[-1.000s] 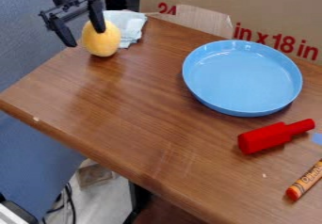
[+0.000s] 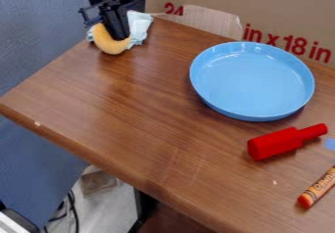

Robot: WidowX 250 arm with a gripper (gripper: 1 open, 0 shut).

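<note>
My black gripper (image 2: 113, 22) is at the top left, right over a yellow rounded object (image 2: 110, 43) near the table's back-left edge. The gripper overlaps the object's upper part, and whether its fingers are closed on it is unclear. A pale blue-white cloth (image 2: 137, 26) lies just behind the object.
A blue plate (image 2: 252, 80) fills the back right of the wooden table. A red bottle (image 2: 275, 143) and an orange crayon-like tube (image 2: 318, 186) lie at the right. A cardboard box (image 2: 277, 12) stands behind. The centre and front are clear.
The gripper has shifted right to sit above the yellow object, which now appears lower or tipped, with less of it showing. The plate, bottle and tube are unchanged.
</note>
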